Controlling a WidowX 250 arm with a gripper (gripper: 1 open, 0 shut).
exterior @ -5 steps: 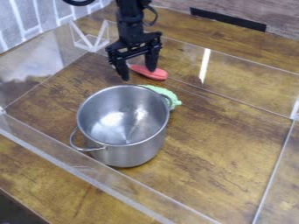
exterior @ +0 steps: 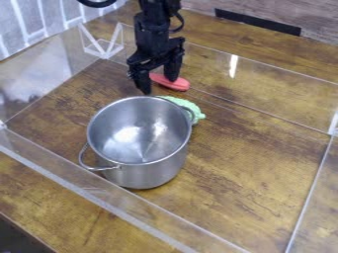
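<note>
My gripper (exterior: 156,69) is at the top centre, black, coming down from above with its fingers apart over the left end of a pink-red object (exterior: 172,82). A pale green object (exterior: 188,109) lies just in front of that, partly behind a large steel pot (exterior: 137,143) with wire handles. Whether a finger touches the red object is unclear.
The wooden table (exterior: 251,178) is bare to the right and at the front left. Clear panels or edges run along the left and right sides of the work area.
My gripper has turned, so its fingers look closer together from this view. The pot and the objects look unmoved.
</note>
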